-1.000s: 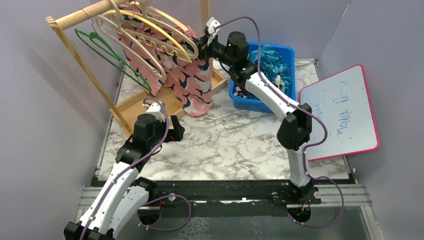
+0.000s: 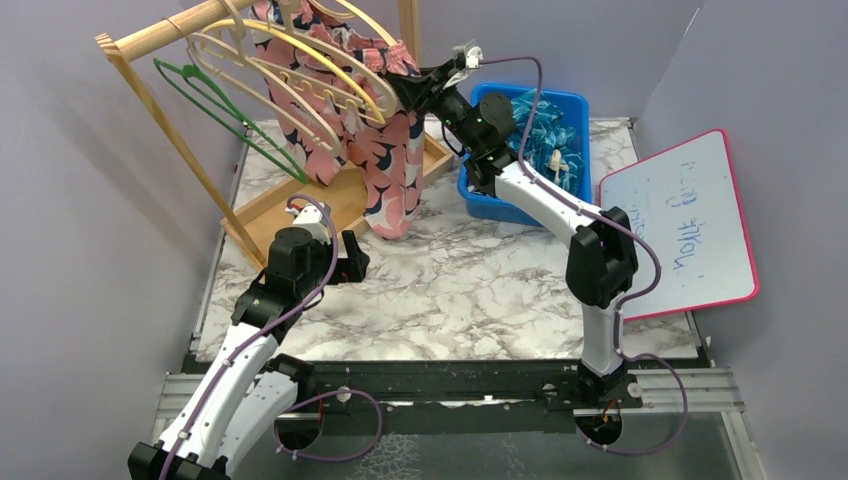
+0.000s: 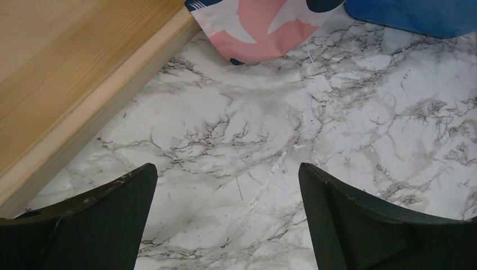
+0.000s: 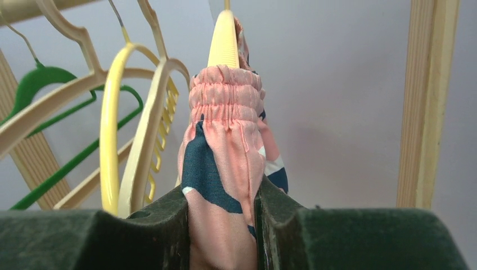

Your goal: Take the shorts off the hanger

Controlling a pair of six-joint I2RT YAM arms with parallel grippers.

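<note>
Pink shorts with dark and white shapes hang from the yellow hanger, their gathered waistband around its near end. My right gripper has its fingers on both sides of the cloth just below the waistband, and the bunched fabric fills the space between them, touching both. In the left wrist view the lower hem of the shorts hangs beside the wooden base. My left gripper stands open and empty above the marble tabletop, in front of the rack. How the far side of the waistband sits is hidden.
Several other hangers, including a green one, crowd the rack bar left of the shorts. A blue bin with bagged items stands behind my right arm. A whiteboard lies at right. The front tabletop is clear.
My right gripper has turned and shifted slightly right at the shorts' upper edge. The cloth has drawn together from a broad sheet into narrower folds. My left arm has stayed still.
</note>
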